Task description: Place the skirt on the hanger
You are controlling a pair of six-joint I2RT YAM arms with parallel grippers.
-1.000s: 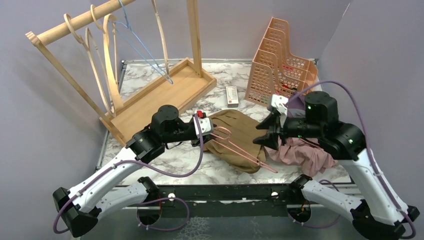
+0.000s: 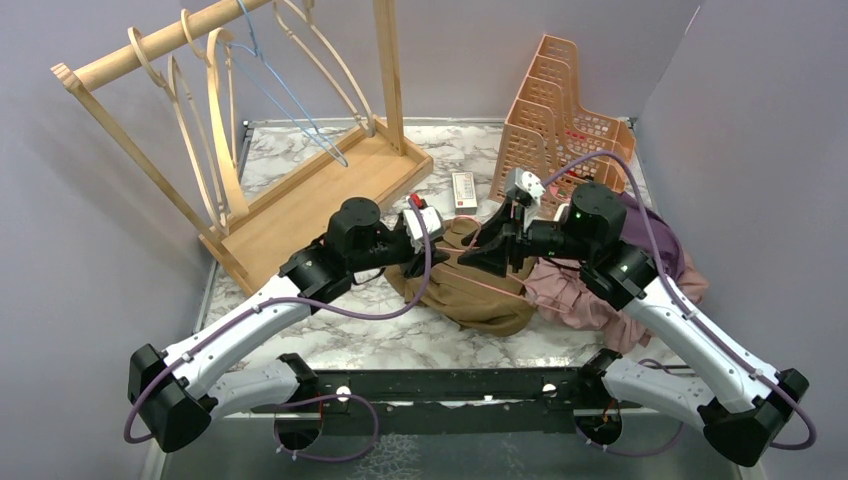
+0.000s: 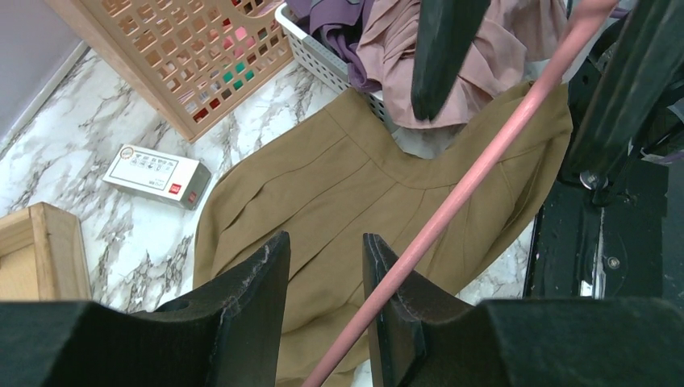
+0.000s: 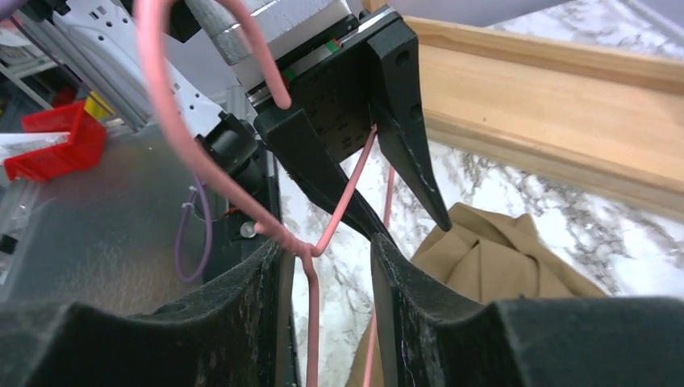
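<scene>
A pink hanger is held above the olive skirt (image 2: pixel 460 300) by my left gripper (image 2: pixel 432 250), shut on it; in the right wrist view it is deep between the left fingers, near their bases. My right gripper (image 2: pixel 488 252) is close by, around the hanger's neck below the hook; in the right wrist view its fingers (image 4: pixel 395 322) stand part open either side of that neck (image 4: pixel 310 274). The skirt (image 3: pixel 306 193) lies spread on the marble table.
A wooden rail with several hangers (image 2: pixel 160 47) stands back left on a tray (image 2: pixel 320 200). A white box (image 2: pixel 464 190), a peach organiser (image 2: pixel 545 120) and a pink and purple clothes pile (image 2: pixel 590 310) lie behind and right.
Both arms have moved toward each other: the left one right and back with the hanger, the right one left, to around the hanger's neck.
</scene>
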